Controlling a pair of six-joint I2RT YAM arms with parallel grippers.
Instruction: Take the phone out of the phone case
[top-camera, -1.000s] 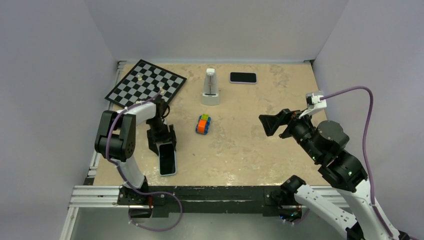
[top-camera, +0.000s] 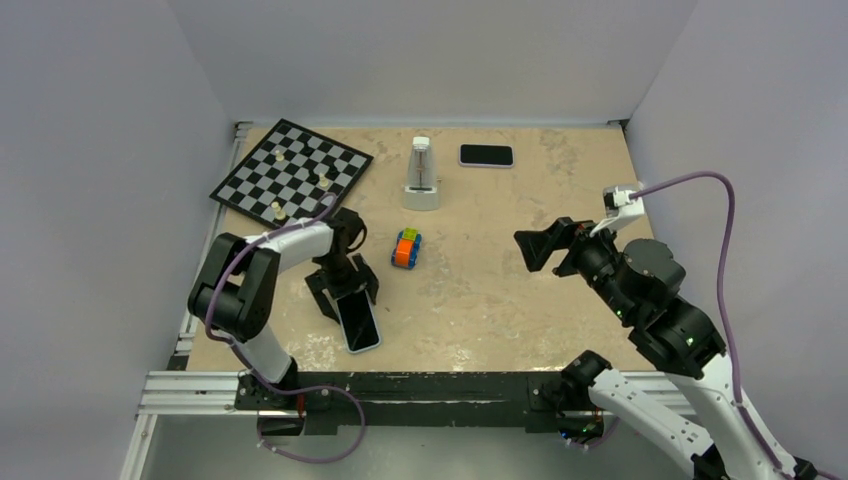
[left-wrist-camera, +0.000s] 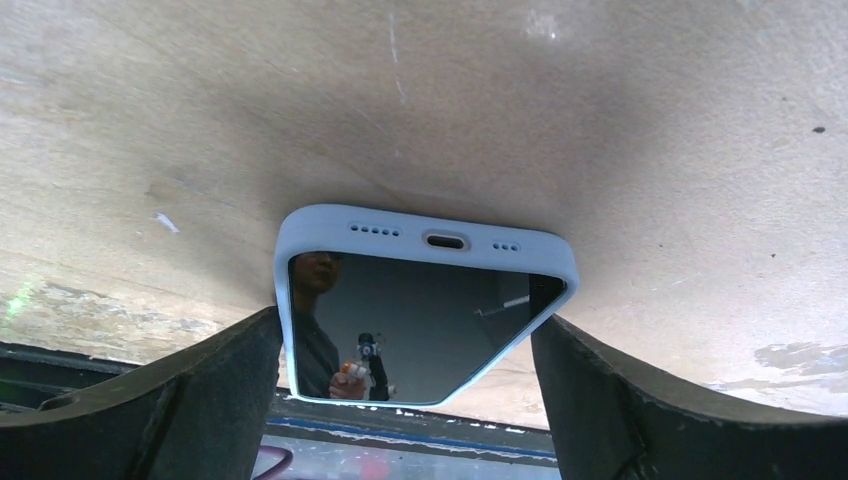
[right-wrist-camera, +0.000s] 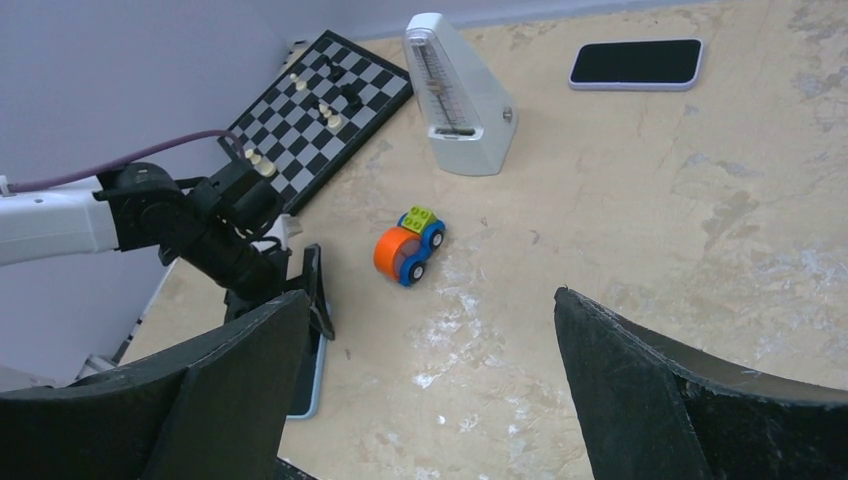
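A phone (left-wrist-camera: 420, 325) in a light blue case (left-wrist-camera: 400, 222) is at the front left of the table, screen up. My left gripper (top-camera: 345, 290) stands open around it, one finger (left-wrist-camera: 225, 365) at each long side. The fingers are against or very close to the case; I cannot tell firm contact. In the left wrist view the case's end with the charging-port opening points away from the gripper. The phone sits inside the case rim. On the right, my right gripper (top-camera: 548, 258) hangs open above the table with nothing between its fingers.
A second dark-screened phone (top-camera: 487, 155) lies at the back. A white metronome (top-camera: 421, 178), an orange and blue toy car (top-camera: 405, 248) and a chessboard with pieces (top-camera: 290, 165) stand around the left and centre. The right half of the table (top-camera: 480, 270) is mostly clear.
The cased phone has shifted right along the front and turned slightly, its near end swinging right. My left gripper moved right with it. The right arm shifted only slightly.
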